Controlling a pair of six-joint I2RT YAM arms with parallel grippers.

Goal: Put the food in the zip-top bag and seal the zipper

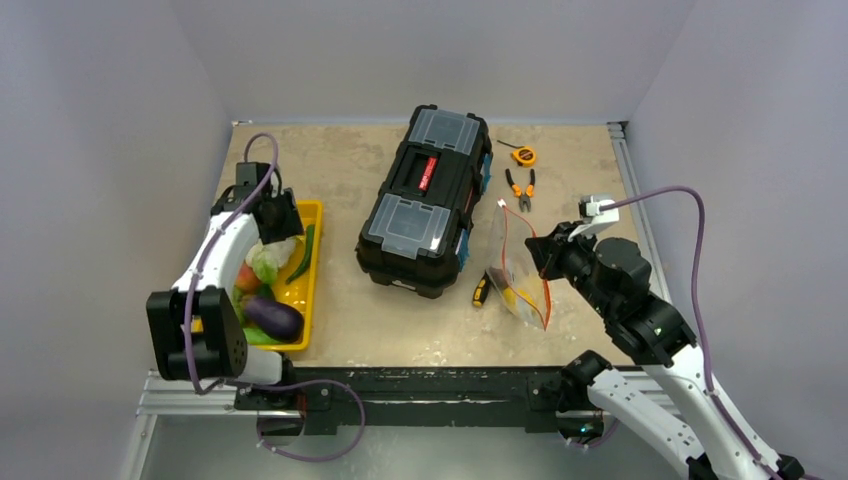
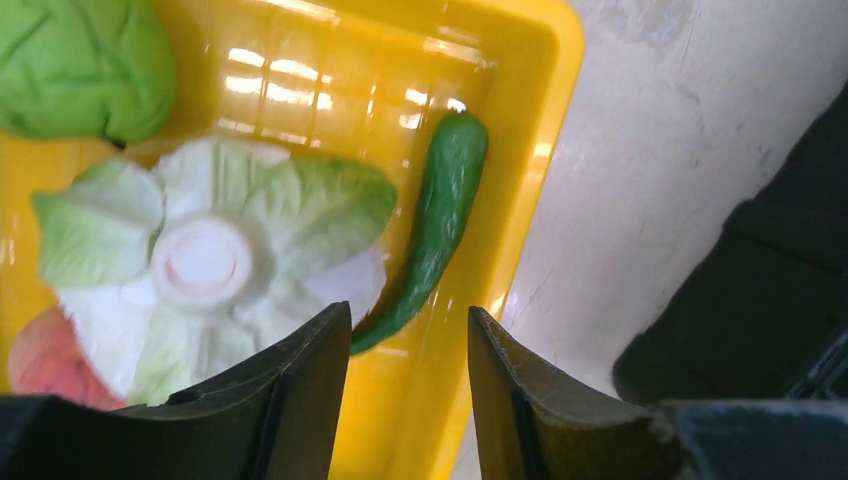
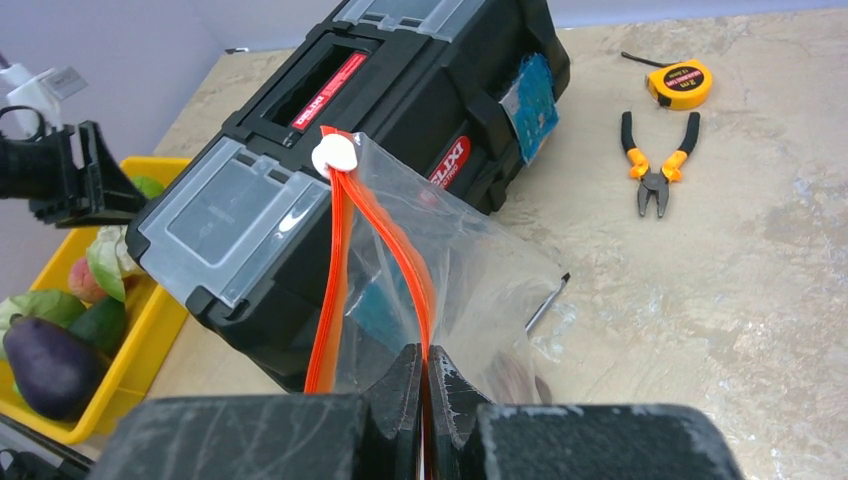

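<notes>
A clear zip bag (image 1: 517, 270) with orange zipper edges stands gaping on the right side of the table, yellow and dark contents low inside. My right gripper is shut on its orange zipper edge (image 3: 409, 260). On the left, the yellow tray (image 1: 316, 262) holds food: a green pepper (image 2: 446, 200), a lettuce-like head (image 2: 290, 205), a green vegetable (image 2: 90, 70), a peach-like fruit (image 2: 58, 358) and an eggplant (image 1: 275, 319). Above the tray hangs my left gripper, fingers parted with nothing between them; the pepper's thin tip lies beyond its left finger.
A large black toolbox (image 1: 425, 200) stands between tray and bag. Pliers (image 1: 521, 190) and a tape measure (image 1: 524, 156) lie behind the bag; a yellow-black screwdriver (image 1: 481, 291) lies against its left side. Bare table shows between tray and toolbox.
</notes>
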